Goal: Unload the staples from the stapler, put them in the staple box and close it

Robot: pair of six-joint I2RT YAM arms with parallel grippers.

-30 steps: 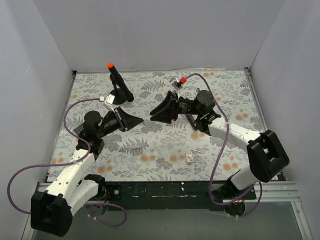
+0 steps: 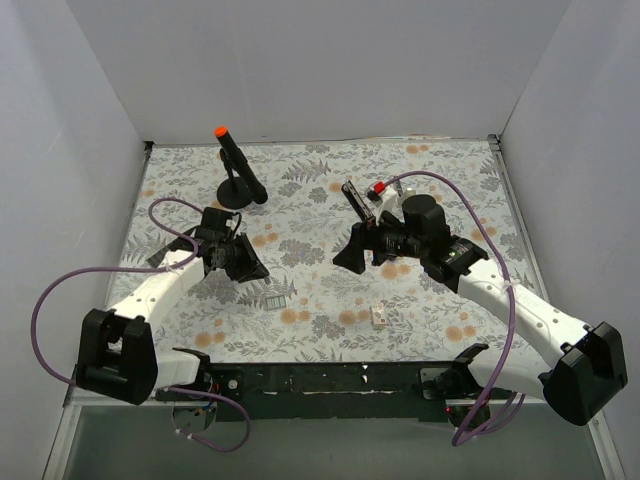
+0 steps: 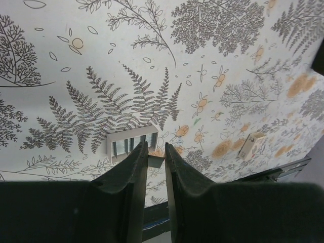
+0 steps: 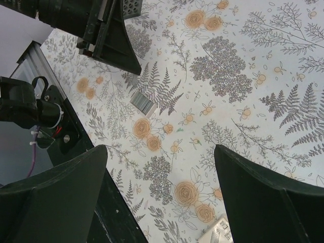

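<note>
My left gripper (image 2: pixel 262 275) is at centre-left above the cloth, shut on a small dark piece (image 3: pixel 156 161), likely staples, at its tips. Below it a small pale compartmented tray (image 2: pixel 275 302) lies on the cloth. My right gripper (image 2: pixel 362 250) hangs right of centre, open, with nothing between its fingers. A long black-and-silver object (image 2: pixel 357 201), likely the stapler, is partly hidden behind the right arm.
A black stand with orange-tipped cylinder (image 2: pixel 240 165) stands at back left. A small pale box (image 2: pixel 378 314) lies front right. The cloth is clear between the grippers; a dark rail runs along the front edge.
My left gripper has moved well down toward the small tray. My right gripper has shifted right and toward the front, away from the left one.
</note>
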